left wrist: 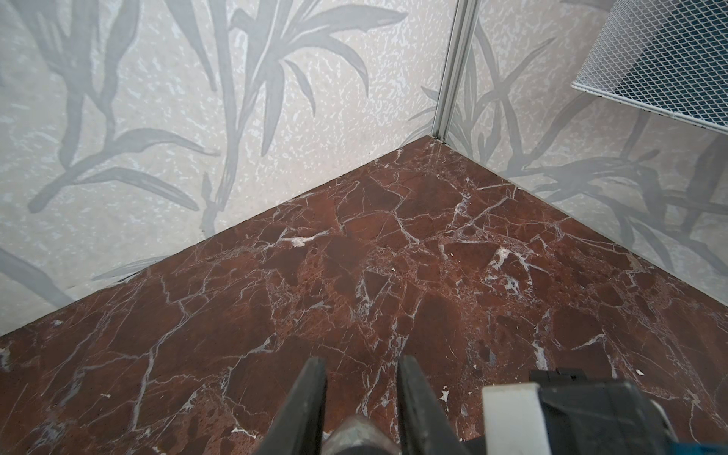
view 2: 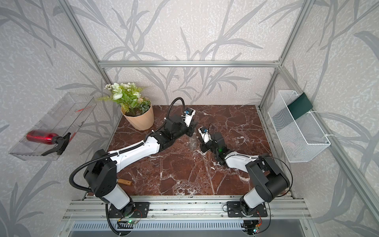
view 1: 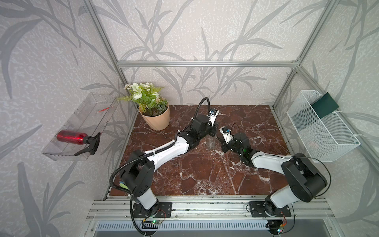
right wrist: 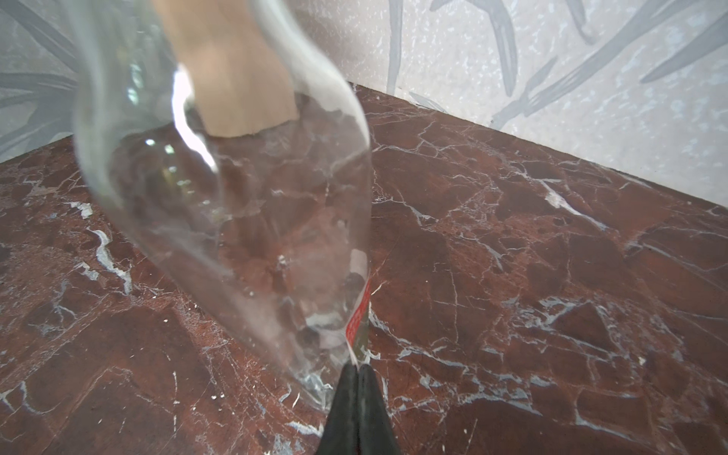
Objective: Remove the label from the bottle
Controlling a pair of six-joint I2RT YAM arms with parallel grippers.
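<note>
Clear and glassy, the bottle [right wrist: 227, 250] slants across the right wrist view. It also shows faintly below my left gripper [view 1: 213, 132] in the top left view. The left gripper is shut on the bottle, whose rounded end [left wrist: 358, 436] sits between the dark fingers in the left wrist view. A narrow red and white label [right wrist: 358, 314] lies along the bottle's right side, seen nearly edge-on. Its lower end comes down to the fingertips of my right gripper, which is shut. I cannot tell whether the label's edge is between them.
A flower pot [view 1: 156, 118] stands at the back left. A clear wall bin [view 1: 79, 118] with a red bottle hangs left, a white mesh basket [view 1: 323, 122] right. The two grippers are close together mid-table; the marble table's [view 1: 197, 173] front is clear except for something lying at the front left, partly hidden by the left arm.
</note>
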